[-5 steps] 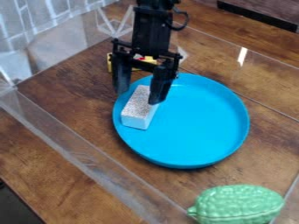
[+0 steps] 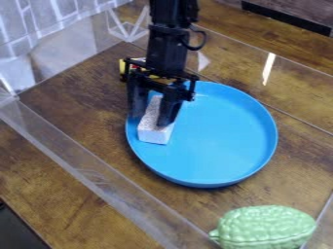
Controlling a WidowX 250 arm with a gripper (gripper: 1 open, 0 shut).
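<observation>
A white speckled block (image 2: 155,130) lies on the left part of a blue plate (image 2: 221,146). The black gripper (image 2: 152,109) is down over the block, its fingers around the block's upper end. Whether it is closed on the block is unclear, as the arm hides part of that end.
A yellow object (image 2: 127,65) is partly hidden behind the gripper. A green textured object (image 2: 260,227) sits at the front right. A clear plastic edge runs along the left and front. Bare wooden surface (image 2: 65,107) shows left of the plate.
The gripper has come lower onto the block, and its fingers appear closer together around it. The plate and block look about where they were.
</observation>
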